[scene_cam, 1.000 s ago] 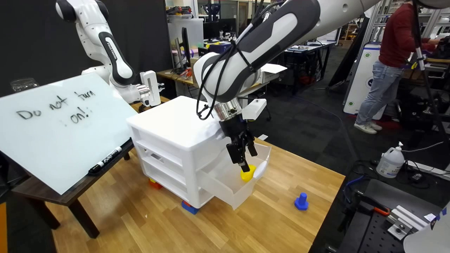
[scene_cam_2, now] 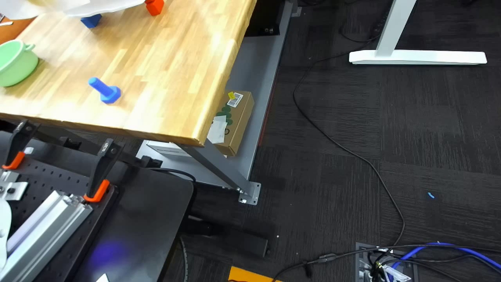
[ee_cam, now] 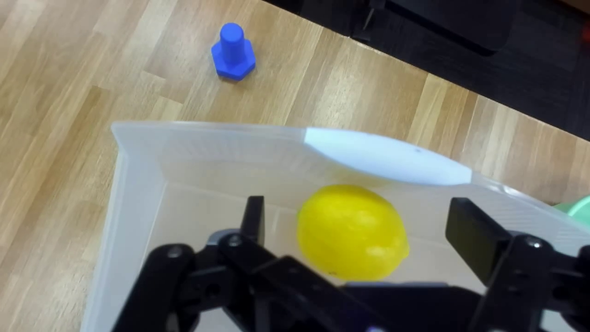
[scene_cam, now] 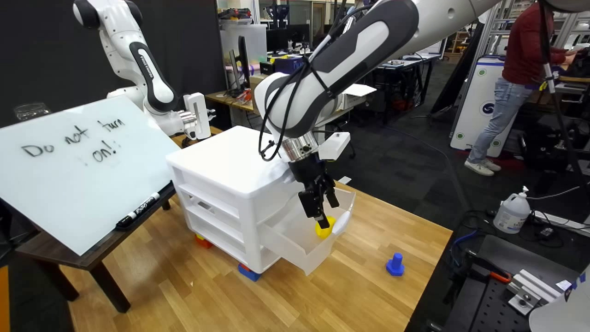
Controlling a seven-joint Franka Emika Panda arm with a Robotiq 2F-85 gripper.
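Observation:
A yellow lemon-shaped object [ee_cam: 351,232] lies inside the pulled-out translucent drawer [scene_cam: 290,240] of a white drawer unit [scene_cam: 213,166]. My gripper stands open over the drawer, one finger on either side of the yellow object, with visible gaps on both sides. In exterior view 1 the gripper [scene_cam: 327,213] points down into the drawer, and its fingers partly cover the yellow object [scene_cam: 325,228]. Exterior view 2 does not show the gripper.
A blue bolt [scene_cam: 395,264] stands on the table in front of the drawer. Beyond the drawer's other end is a green pot [scene_cam_2: 18,62]. A tilted whiteboard [scene_cam: 83,166] stands left of the unit. Bare table [scene_cam: 221,299] lies in front.
My gripper has shifted very slightly to the right and down in exterior view 1. The drawer and the blue bolt have stayed put.

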